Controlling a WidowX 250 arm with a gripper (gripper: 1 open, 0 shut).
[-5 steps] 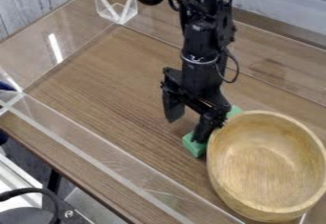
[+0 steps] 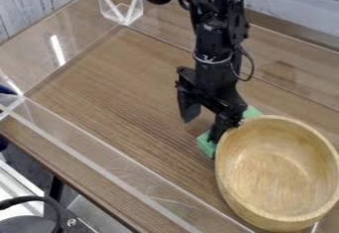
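The black robot arm hangs down from the top middle, its gripper (image 2: 208,112) standing open low over the table. One finger reaches down to the upper part of a green object (image 2: 208,146), which lies partly hidden behind the gripper and the rim of a large tan bowl (image 2: 276,179) at the lower right. The other finger is to the left, over bare wood. Whether the gripper touches the green object is hard to tell.
The wooden table (image 2: 113,103) is clear to the left and behind. A clear plastic piece (image 2: 119,9) stands at the far upper left. Clear strips run along the table's left and front edges. A black device with cables sits at the lower left corner.
The gripper has shifted slightly to the right and back from where it was a second ago. The green object has shifted slightly right and back too.
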